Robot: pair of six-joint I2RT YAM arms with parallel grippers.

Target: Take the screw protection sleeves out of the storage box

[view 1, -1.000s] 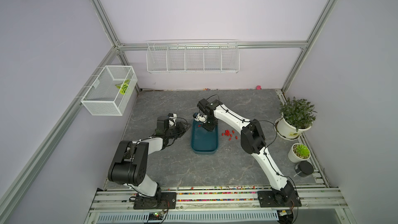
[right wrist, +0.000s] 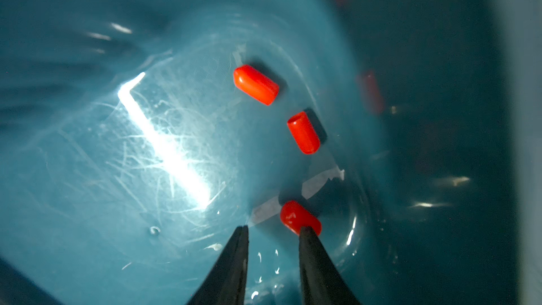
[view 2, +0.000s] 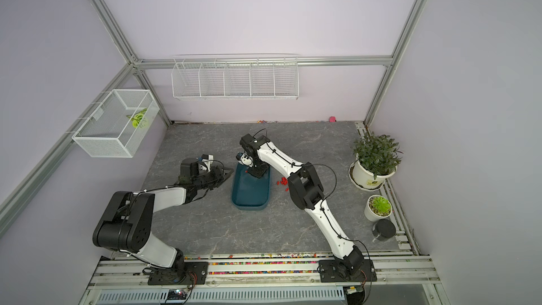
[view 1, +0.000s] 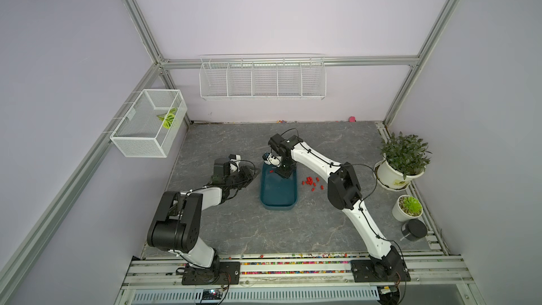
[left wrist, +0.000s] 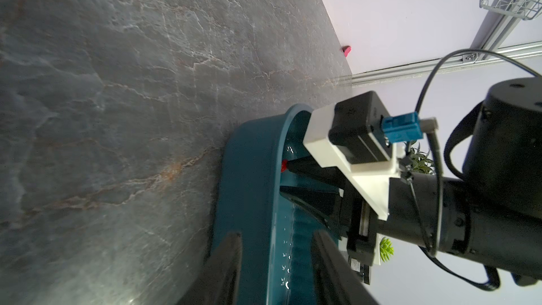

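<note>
The dark teal storage box (view 1: pixel 278 193) stands mid-table. At its left side, my left gripper is shut on the box wall, one finger outside and one inside the rim. My right gripper reaches into the far end of the box, its fingers partly open and apart. A red sleeve (right wrist: pixel 298 216) lies at the tip of its right-hand finger, partly covered by that finger, not between the two. Two more red sleeves, one (right wrist: pixel 256 84) farther off and one (right wrist: pixel 303 133) nearer, lie on the box floor. Several sleeves (view 1: pixel 309 180) rest outside, right of the box.
Potted plants, a leafy one (view 1: pixel 405 158) and a small succulent (view 1: pixel 410 206), stand at the right edge beside a dark cup (view 1: pixel 414 229). A white wire basket (view 1: pixel 149 130) hangs at left. Table in front of the box is clear.
</note>
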